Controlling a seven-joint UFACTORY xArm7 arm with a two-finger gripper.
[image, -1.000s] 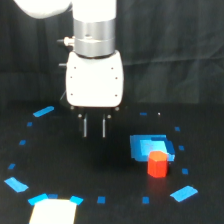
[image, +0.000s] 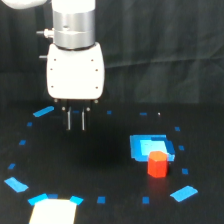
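Note:
My gripper (image: 77, 127) hangs over the dark table left of the picture's middle. Its two thin fingers point down with a dark gap between them, and nothing shows in that gap. At the right, a red block (image: 157, 165) stands at the near edge of a blue square tray (image: 142, 143), overlapping its front right part in this view. The gripper is well to the left of both and apart from them. A light-coloured pale orange and white square (image: 52, 211) lies at the bottom left, cut off by the picture's lower edge.
Blue tape pieces lie about the black tabletop, among them a strip (image: 184, 193) at the right and another strip (image: 16, 184) at the left. A dark curtain (image: 160, 50) hangs behind. Between the gripper and the tray the table is clear.
My gripper has moved left and a little upward in the picture. Its fingers appear somewhat closer together. The red block, the tray and the pale square have stayed put.

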